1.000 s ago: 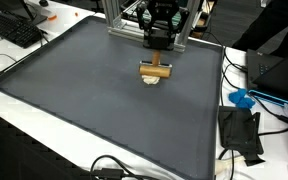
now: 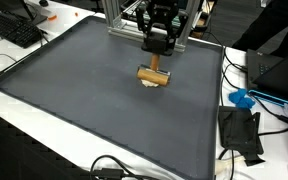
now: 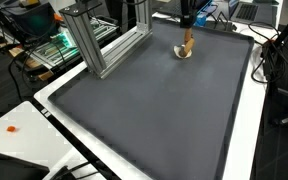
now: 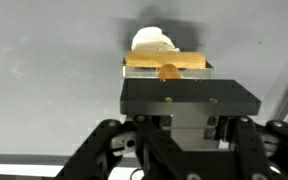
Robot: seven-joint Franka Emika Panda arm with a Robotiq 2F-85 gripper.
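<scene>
My gripper [image 2: 157, 47] is shut on the upright handle of a wooden roller-like tool [image 2: 153, 76], which hangs below it. The tool has a short wooden cylinder set crosswise, with a silvery metal part beside it. In the wrist view the wooden cylinder [image 4: 179, 60] lies just past the black finger end. Close to the cylinder is a small pale, roundish piece [image 4: 152, 40] on the grey surface, partly covered by the tool. In the second exterior view the tool's handle [image 3: 188, 42] stands above that piece; whether they touch, I cannot tell.
A wide grey board [image 2: 94, 80] fills most of the white table and is bare to the left and front. Beside its right edge are a black item [image 2: 240, 130], a blue crumpled thing [image 2: 241, 98] and cables. A metal frame [image 3: 104, 40] stands at the board's back edge.
In exterior view 1 the wooden cylinder has shifted slightly down and toward the front, and it slants more. Less of the pale piece shows beneath it. The grip on the handle looks the same.
</scene>
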